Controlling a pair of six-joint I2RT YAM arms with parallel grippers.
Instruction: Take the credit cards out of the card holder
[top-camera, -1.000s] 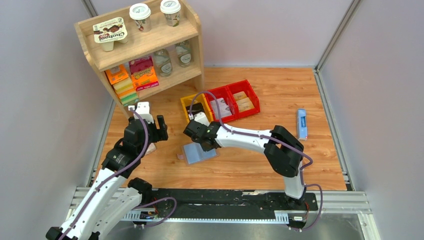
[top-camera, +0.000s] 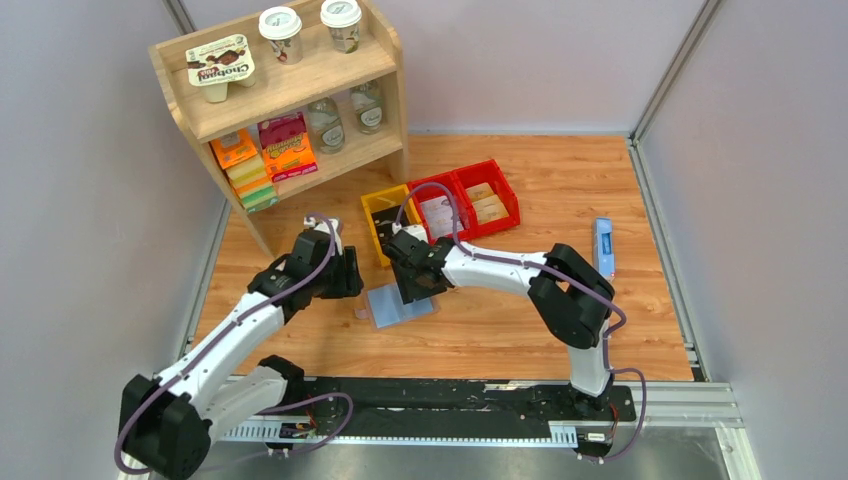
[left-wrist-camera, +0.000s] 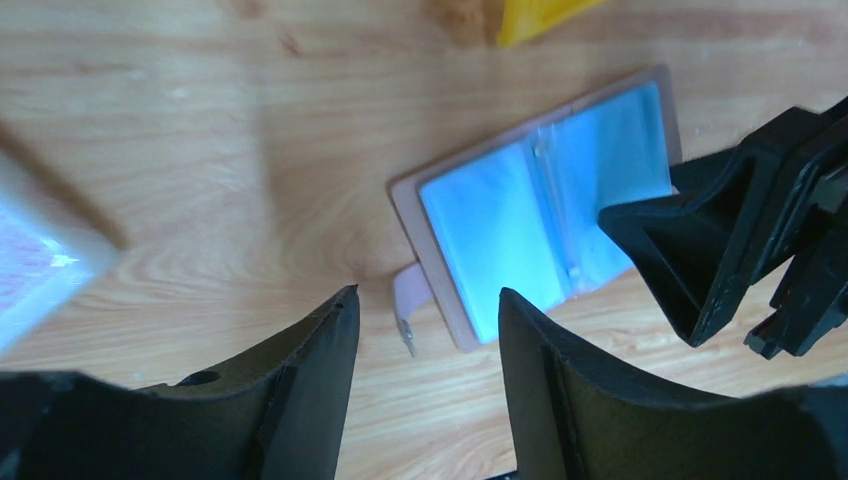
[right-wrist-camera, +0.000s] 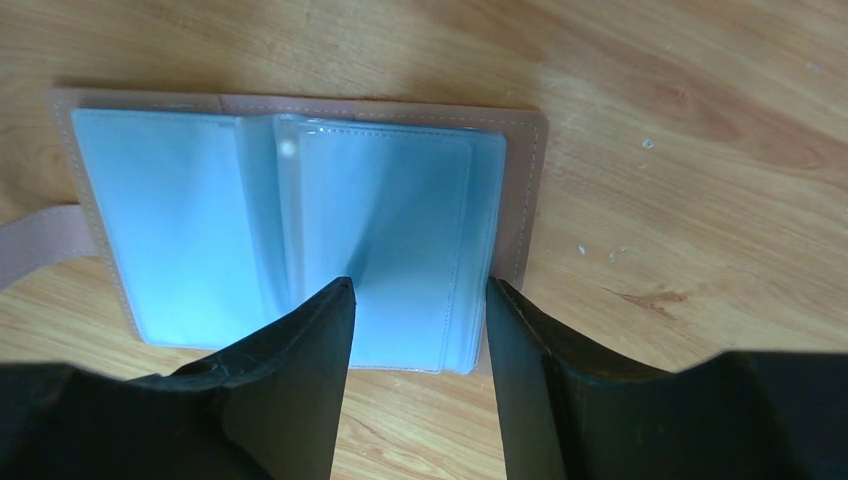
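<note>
The blue card holder (top-camera: 392, 308), mauve-backed with clear sleeves and a strap, lies flat on the table. My right gripper is directly over it, open, one finger at the right edge of the sleeves (right-wrist-camera: 388, 220). In the left wrist view my left gripper is part open, its fingers near the holder's strap side, nothing between them; the right gripper's black fingers show over the holder's right part there. Whether cards are inside the sleeves I cannot tell.
A yellow bin (top-camera: 372, 203) and red bins (top-camera: 503, 220) stand behind the holder. A wooden shelf (top-camera: 230, 110) with cups and boxes is at back left. A light-blue object (top-camera: 603, 248) lies at right. The table between it and the holder is clear.
My left arm has swung rightward toward the card holder. My right gripper has moved down over the holder.
</note>
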